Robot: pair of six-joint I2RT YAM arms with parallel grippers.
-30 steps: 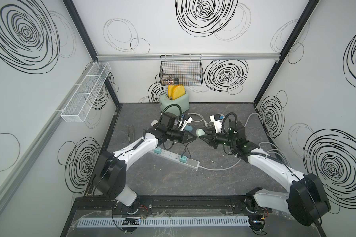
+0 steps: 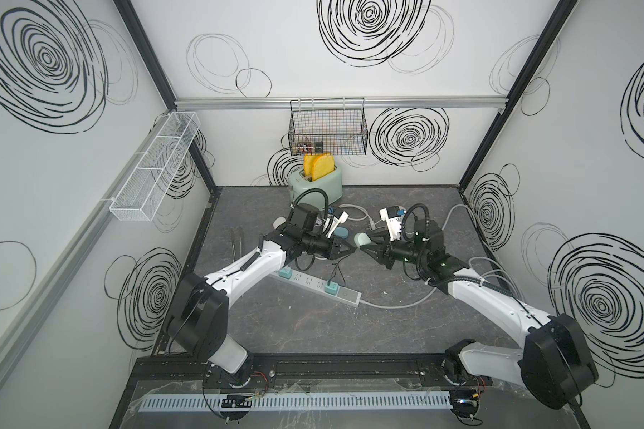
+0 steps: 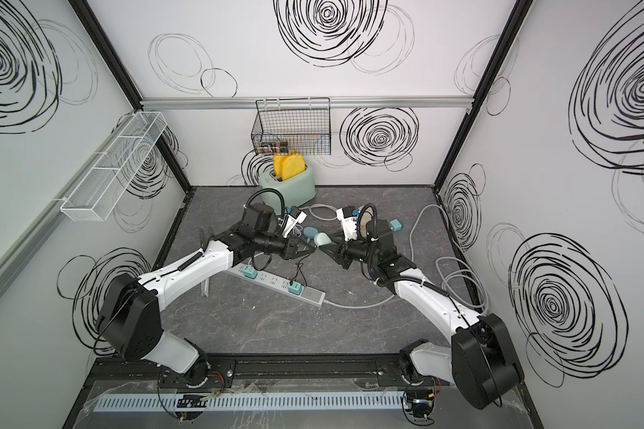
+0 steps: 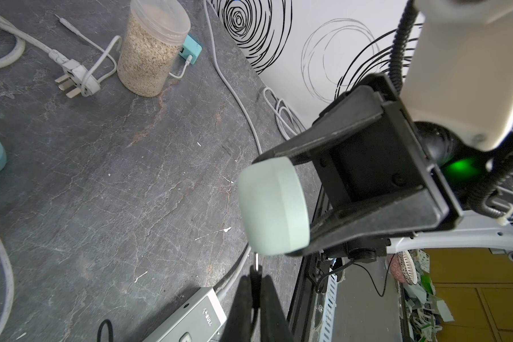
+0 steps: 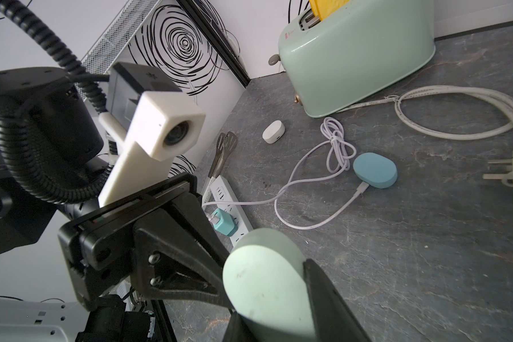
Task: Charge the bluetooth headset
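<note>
My right gripper (image 2: 371, 246) is shut on a pale green, rounded headset case (image 4: 272, 206) and holds it above the table. In the left wrist view, my left gripper is shut on the slim black plug (image 4: 256, 276) of a cable. The plug's metal tip points at the case's lower edge; whether they touch I cannot tell. Seen from the right wrist, the case (image 5: 268, 285) fills the space between the fingers and hides the plug. From above, the two grippers face each other over the middle of the table.
Below lies a white power strip (image 2: 307, 281) with teal adapters (image 2: 331, 287). A blue puck (image 5: 375, 170) on a white cable, a white case (image 5: 273, 131) and a green toaster (image 5: 353, 51) lie behind. A jar of grain (image 4: 149, 54) stands to the right.
</note>
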